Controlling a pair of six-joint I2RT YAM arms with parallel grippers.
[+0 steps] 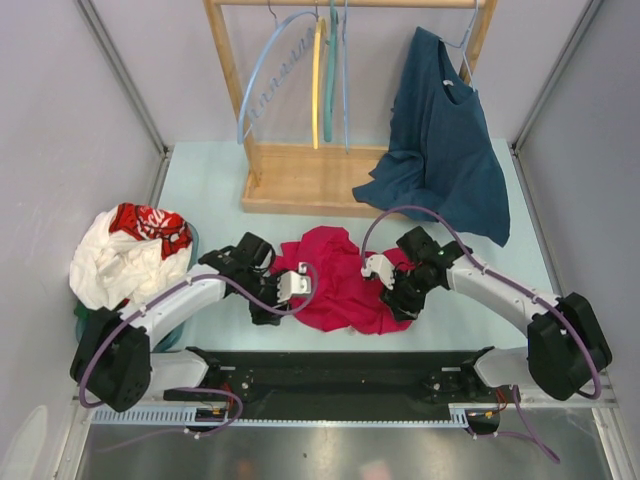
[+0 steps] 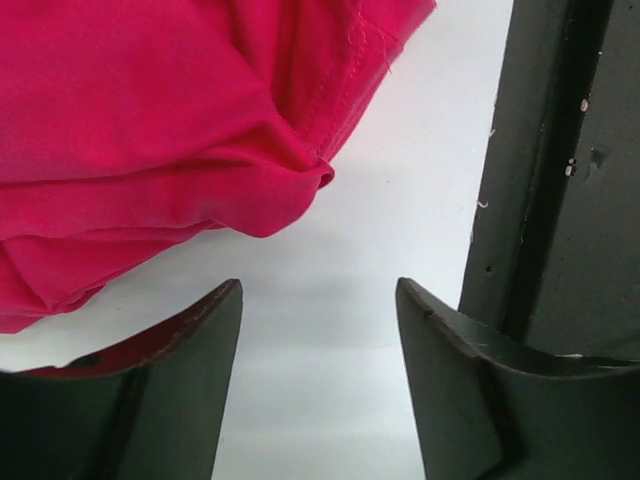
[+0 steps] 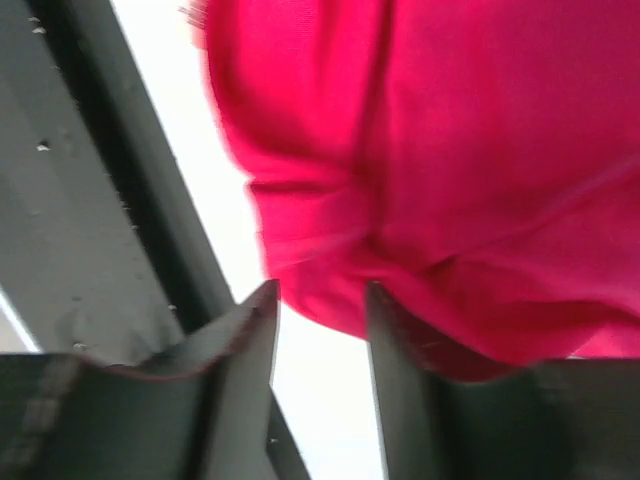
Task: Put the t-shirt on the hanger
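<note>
The red t-shirt [image 1: 330, 275] lies crumpled on the white table near its front edge, between both grippers. My left gripper is at the shirt's left end; in the left wrist view its fingers are apart over bare table beside a folded corner [image 2: 260, 190]. My right gripper is open above the shirt's right part, blurred, with the fingertips over a fold at the cloth's edge. Several hangers [image 1: 318, 80] hang on the wooden rack behind.
A dark teal shirt [image 1: 435, 150] hangs on a hanger at the rack's right. A bin of white and red cloth [image 1: 115, 260] stands at the left. The rack's wooden base [image 1: 300, 180] sits behind the red shirt. Bare table lies at both sides.
</note>
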